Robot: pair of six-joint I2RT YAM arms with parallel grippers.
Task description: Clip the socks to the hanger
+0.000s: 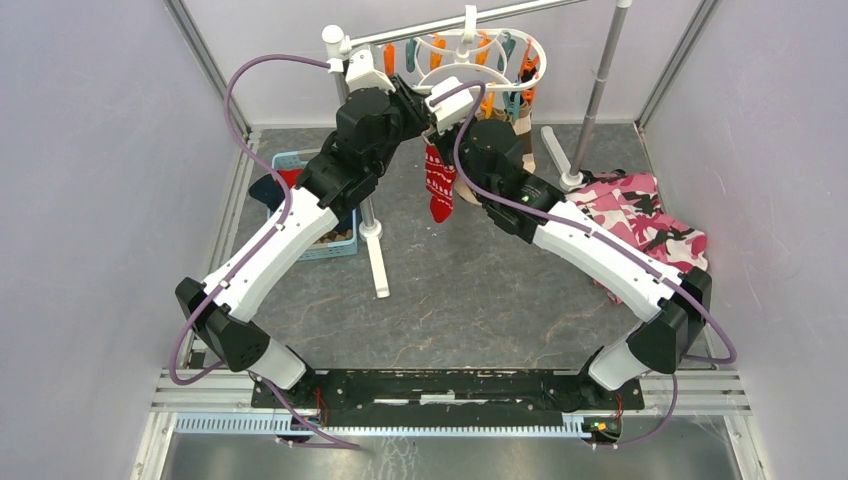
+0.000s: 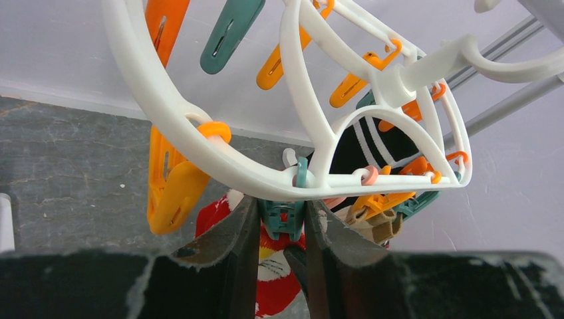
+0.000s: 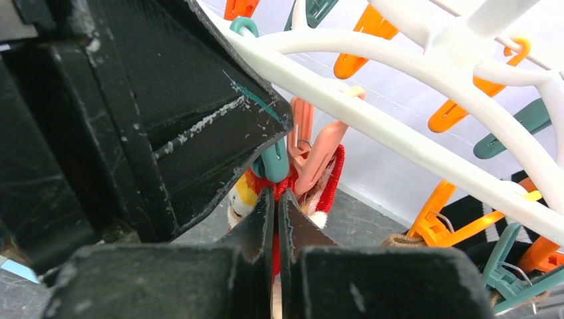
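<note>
Shut on a teal clip (image 2: pixel 282 216) of the white hanger (image 2: pixel 239 166), my left gripper squeezes it just below the front rim. A red patterned sock (image 1: pixel 440 185) hangs beneath. At its top edge my right gripper is shut, with red cloth bunched at the fingertips. In the right wrist view the teal clip's lower end touches or nearly touches that cloth; whether its fingers surround the edge cannot be told. A pink clip (image 3: pixel 322 156) sits at the sock's other side. The left gripper's dark body hides part of this view.
Free orange clips (image 2: pixel 176 179) hang from the hanger. More socks (image 1: pixel 523 135) hang at its right side. A blue basket (image 1: pixel 330 248) with socks stands on the floor at left; pink camouflage cloth (image 1: pixel 640 220) lies at right. Both arms are close together.
</note>
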